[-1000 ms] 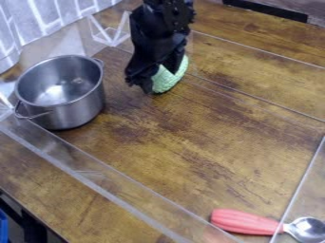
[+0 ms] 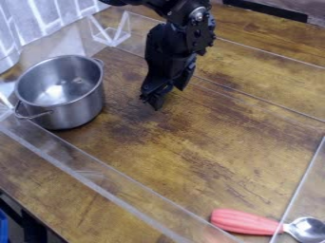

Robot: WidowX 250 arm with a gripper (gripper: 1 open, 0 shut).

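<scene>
My black gripper (image 2: 165, 90) hangs low over the wooden table at the upper middle, right of a steel pot (image 2: 60, 92). Its body hides what lies beneath it; the green item seen earlier is out of sight, and I cannot tell whether the fingers are open or shut.
A spoon with a pink handle (image 2: 248, 220) lies at the bottom right. Clear plastic edging runs along the lower left and right of the wooden table (image 2: 216, 152). The middle and right of the table are otherwise clear.
The gripper has moved down and a little rightward over the green item, which was visible earlier and is now hidden behind it.
</scene>
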